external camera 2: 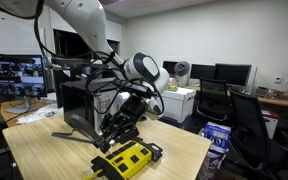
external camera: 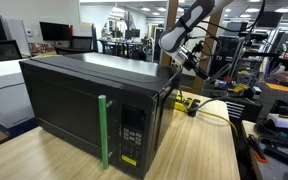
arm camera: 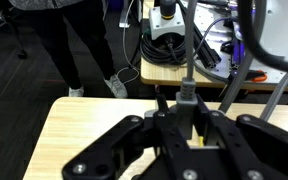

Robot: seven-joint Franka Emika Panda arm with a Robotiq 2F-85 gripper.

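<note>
In the wrist view my gripper is shut on a slim grey stem [arm camera: 189, 50] that stands up from between its fingertips. What the stem belongs to is hard to tell. From the second exterior view, the gripper [external camera 2: 117, 132] hangs over the table near a yellow-and-black case [external camera 2: 132, 160], but its fingers are too small to read there. A black microwave [external camera: 84, 100] with a green handle [external camera: 103, 130] fills much of the first exterior view, its door shut.
Bare wooden tabletop [external camera: 199, 150] lies in front of and right of the microwave. A yellow cable [external camera: 219, 116] runs across the table's far right part. Beyond the table edge, the wrist view shows a side bench [arm camera: 164, 74] with cables, and a person's legs [arm camera: 79, 40].
</note>
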